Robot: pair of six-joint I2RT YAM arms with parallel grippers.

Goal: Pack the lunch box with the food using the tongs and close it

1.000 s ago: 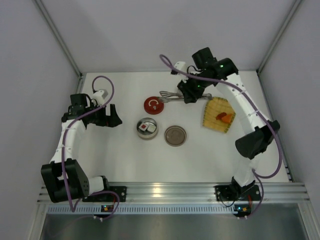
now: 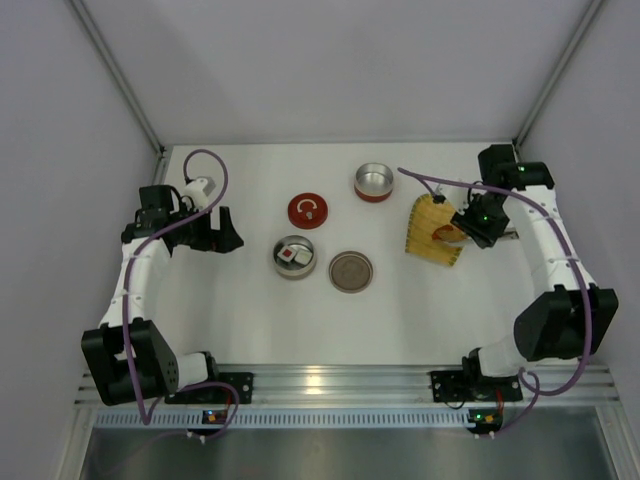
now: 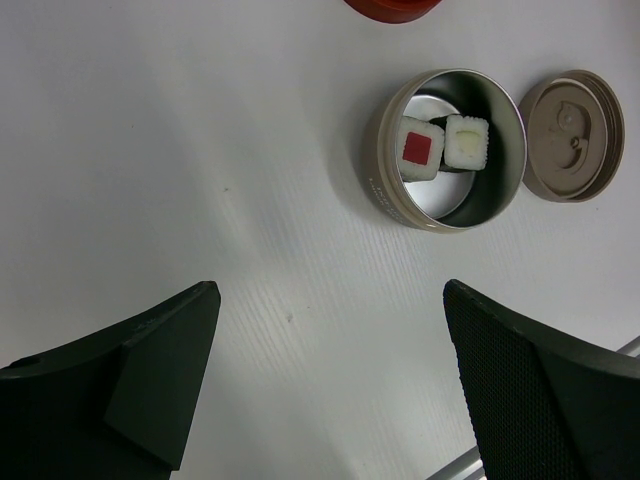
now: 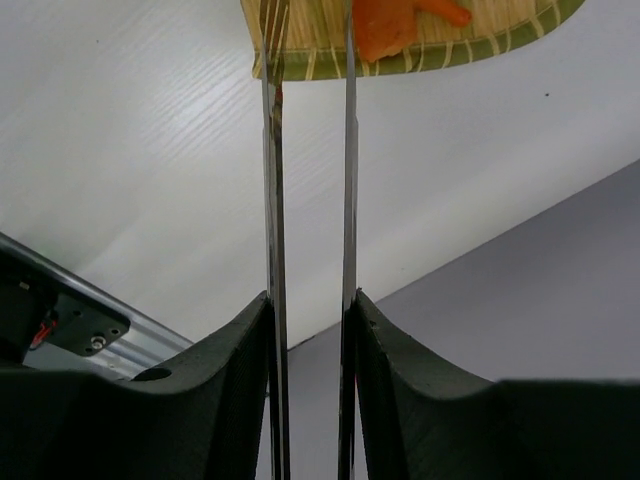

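Observation:
A pair of long silver tongs (image 4: pixel 276 200) runs up between the fingers of my right gripper, which is closed around the two arms with a gap between them. In the top view that gripper (image 2: pixel 484 238) is over the right side of the yellow plate (image 2: pixel 427 225). Orange food (image 2: pixel 447 234) lies on the plate; in the right wrist view the orange piece (image 4: pixel 385 28) sits beside the right tong arm. The tong tips are hard to make out. My left gripper is open and empty. A round box (image 3: pixel 382 170) holds two sushi pieces (image 3: pixel 466 142).
Beside the box lies its brown-grey lid (image 2: pixel 350 271). A red lid (image 2: pixel 307 211) rests behind it, and an empty silver bowl (image 2: pixel 374 178) with a reddish base stands at the back. The front middle of the table is clear.
My right gripper has moved right with the tongs, from above the table's middle to the yellow plate. The left arm has stayed still.

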